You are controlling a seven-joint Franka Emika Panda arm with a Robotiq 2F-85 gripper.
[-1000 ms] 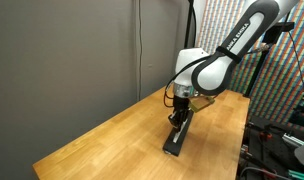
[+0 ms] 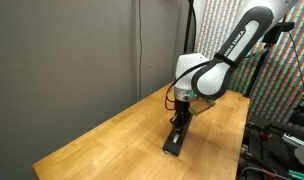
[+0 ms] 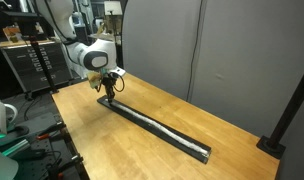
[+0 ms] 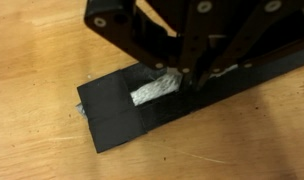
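A long black strip (image 3: 182, 142) lies flat on the wooden table, with a whitish, silvery band (image 3: 147, 121) running along its middle. In the wrist view the band (image 4: 155, 89) comes out from beneath my fingers, short of the strip's plain black end (image 4: 110, 112). My gripper is down at the band near that end, its fingers closed together on it as far as shows; the contact is partly hidden by the dark fingers. From the side, the gripper (image 2: 177, 123) stands just above the strip's near end (image 2: 173, 147).
The wooden table (image 2: 102, 150) is bare to the left of the strip. A grey wall panel (image 3: 252, 60) closes off the back. A small bluish-grey bit (image 4: 80, 108) peeks out at the strip's end in the wrist view.
Over the last second the hand has shifted only slightly, a little lower toward the strip's near end. The black strip stays in the same place.
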